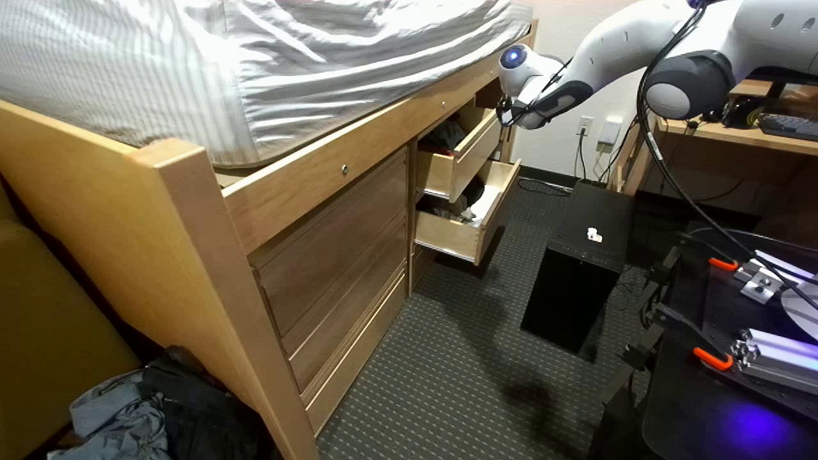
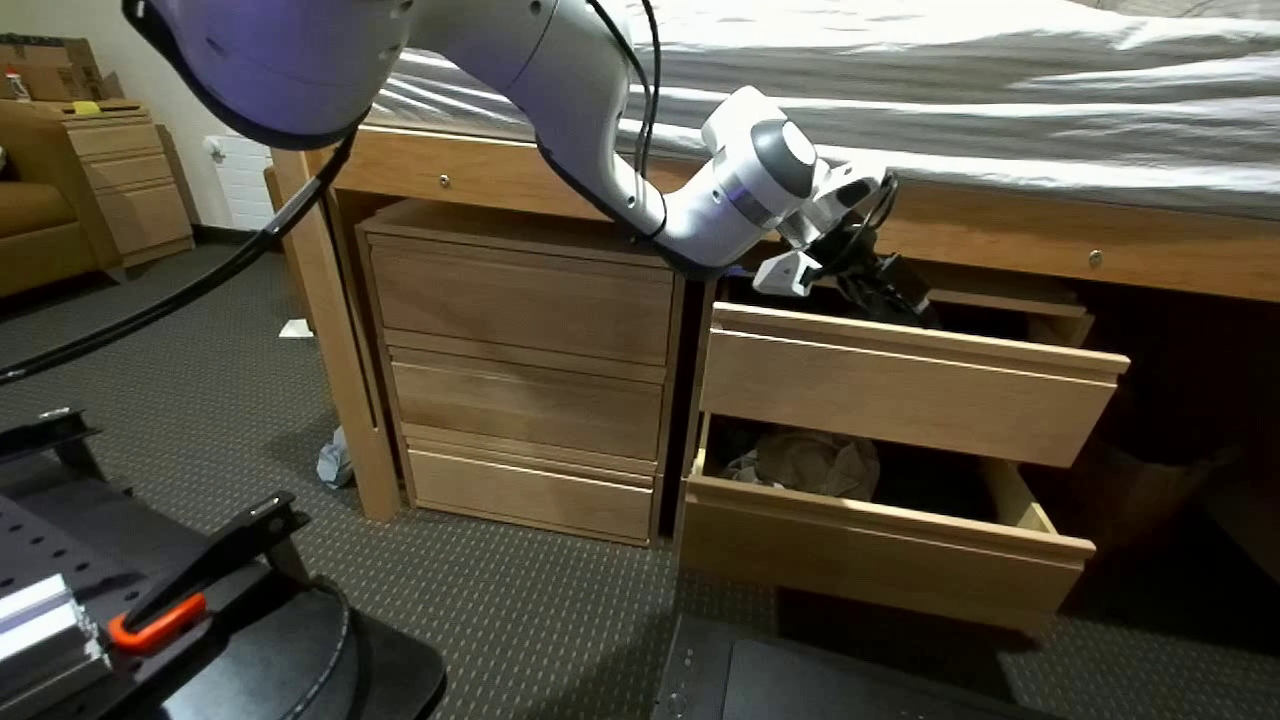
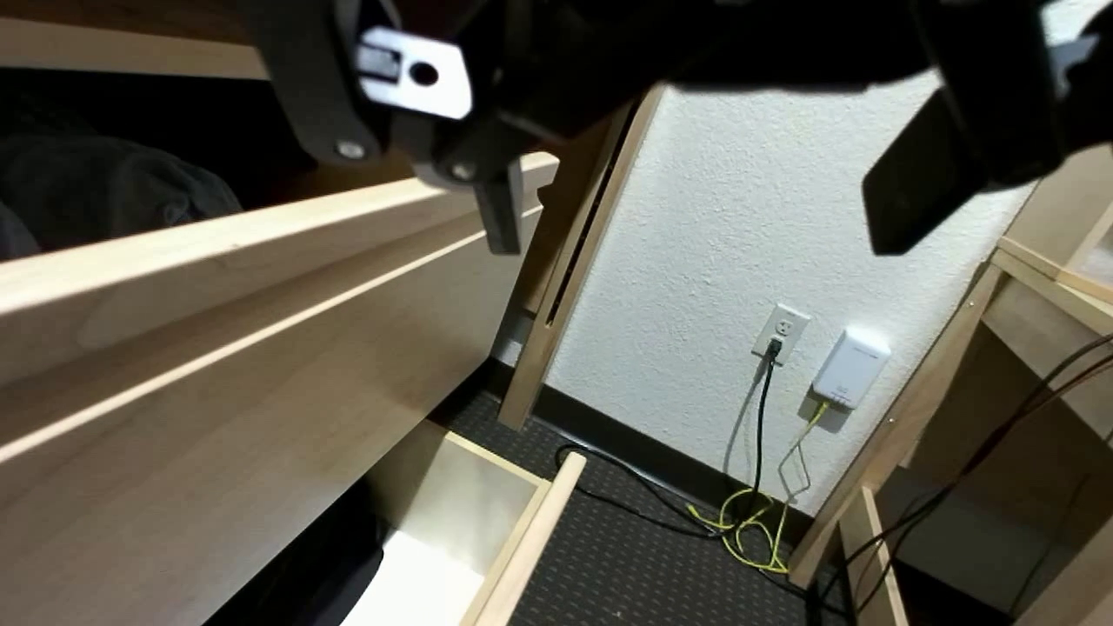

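My gripper stands open, its fingers [image 3: 503, 209] wide apart with the white wall, the floor and the wooden edges of the drawer and bed frame behind the gap. In the wrist view one finger overlaps the far end of the upper drawer's front [image 3: 313, 313]; whether they touch I cannot tell. In the second exterior view the gripper [image 2: 894, 294] is at the top edge of the open upper drawer [image 2: 900, 378]. Below it the lower drawer [image 2: 882, 552] is pulled out too, with a tan cloth [image 2: 816, 462] inside. Dark cloth [image 3: 115, 188] lies in the upper drawer.
The bed rail [image 1: 337, 165] runs just above the drawers. A black box [image 1: 575, 260] stands on the floor facing them. A wooden desk [image 1: 736, 137] and a wall outlet [image 3: 780, 332] with cables are beyond. Carpet [image 1: 429, 368] between is clear.
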